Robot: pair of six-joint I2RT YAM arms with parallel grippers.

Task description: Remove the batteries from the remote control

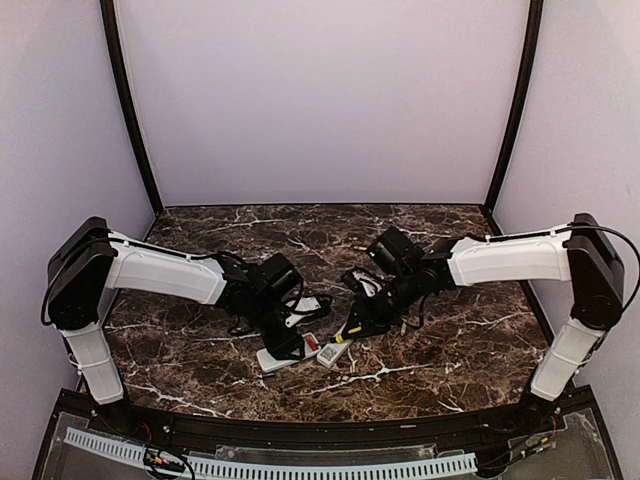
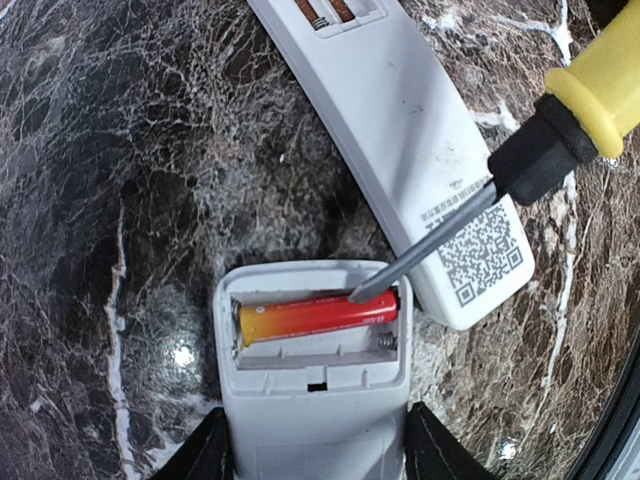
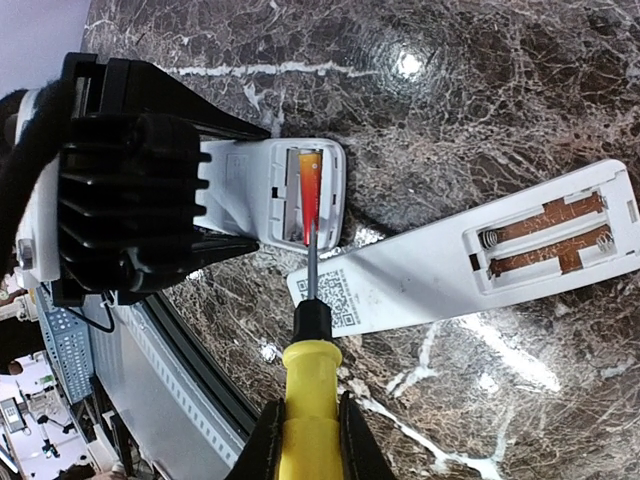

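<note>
A white remote control (image 2: 318, 435) lies back-up with its battery bay uncovered. My left gripper is shut on its body, one finger along each side. In the bay rests one red-and-orange battery (image 2: 290, 320); the slot beside it is empty, its spring showing. My right gripper is shut on a yellow-handled screwdriver (image 3: 312, 372). The metal shaft points into the bay, its tip at the red end of the battery and seemingly touching it.
A second white remote (image 3: 400, 270) lies beside the held one, its bay open and empty of batteries; the screwdriver shaft crosses over its QR-code end. Dark marbled table (image 1: 430, 370) is mostly clear around them, with some small bits scattered.
</note>
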